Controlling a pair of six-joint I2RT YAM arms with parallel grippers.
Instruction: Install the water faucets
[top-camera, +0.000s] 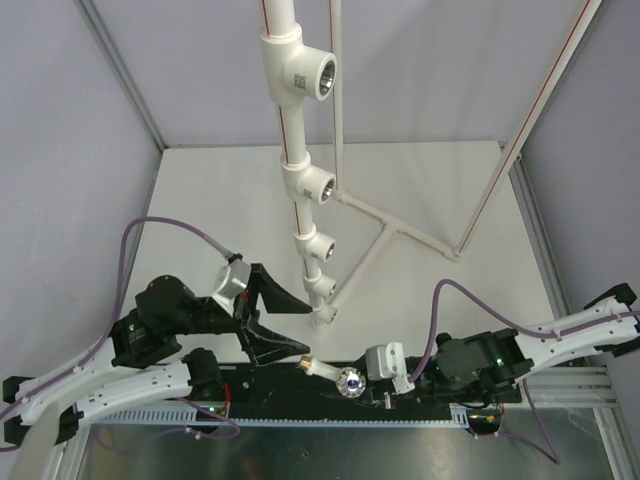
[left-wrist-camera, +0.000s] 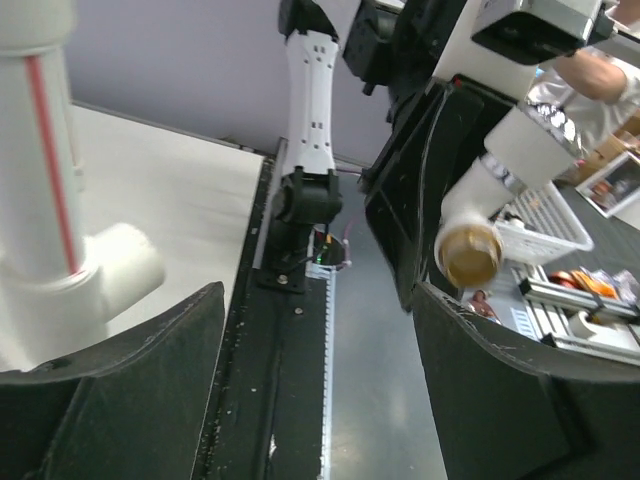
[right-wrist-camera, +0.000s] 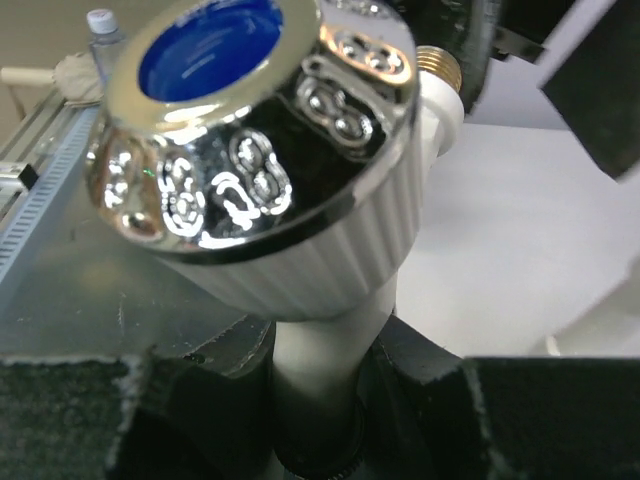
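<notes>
My right gripper (top-camera: 380, 385) is shut on a white faucet (right-wrist-camera: 330, 350) with a chrome cap (right-wrist-camera: 250, 180), blue centre and brass threaded end (right-wrist-camera: 437, 65). In the top view it is held low, its threaded end pointing left toward my left gripper (top-camera: 285, 322). The left gripper stands open with nothing between its fingers, just left of the faucet. A vertical white pipe (top-camera: 290, 135) carries several tee fittings (top-camera: 305, 75) with metal-lined sockets, above and behind both grippers. In the left wrist view the pipe (left-wrist-camera: 40, 150) is at the left, the faucet's threaded end (left-wrist-camera: 468, 252) at the right.
A white pipe frame (top-camera: 395, 230) stands behind, on the pale board (top-camera: 200, 220). Grey walls flank both sides. A dark strip and metal floor (top-camera: 330, 455) lie at the front. The left wrist view shows a white basket (left-wrist-camera: 540, 225) in the distance.
</notes>
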